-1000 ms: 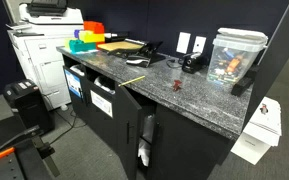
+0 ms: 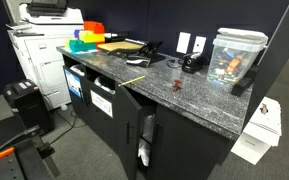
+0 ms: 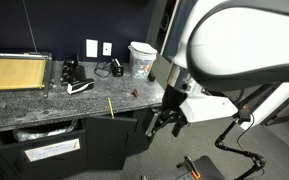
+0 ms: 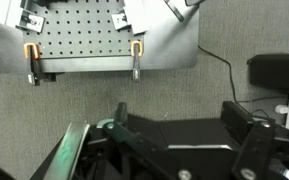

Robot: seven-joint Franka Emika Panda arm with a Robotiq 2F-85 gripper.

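A long cabinet with a grey speckled stone top (image 2: pixel 199 98) runs along the wall. One dark cabinet door (image 2: pixel 128 133) stands ajar, with white items (image 2: pixel 144 152) partly visible inside. In the second exterior view, the white arm reaches in from the right and my gripper (image 3: pixel 166 123) hangs in front of the cabinet, to the right of the dark door (image 3: pixel 108 144). The wrist view looks down at my gripper over the carpet, its fingers wide apart. Nothing lies between them; the gripper is open.
On the countertop are a yellow stick (image 2: pixel 135 80), a small red object (image 2: pixel 177 84), a clear tub (image 2: pixel 233 58) of mixed items and a black device (image 2: pixel 195 62). A perforated metal plate (image 4: pixel 87 38) with orange-handled clamps (image 4: pixel 136 48) lies at the wrist view's top. Carpet below is clear except for a black cable and a black object at the right.
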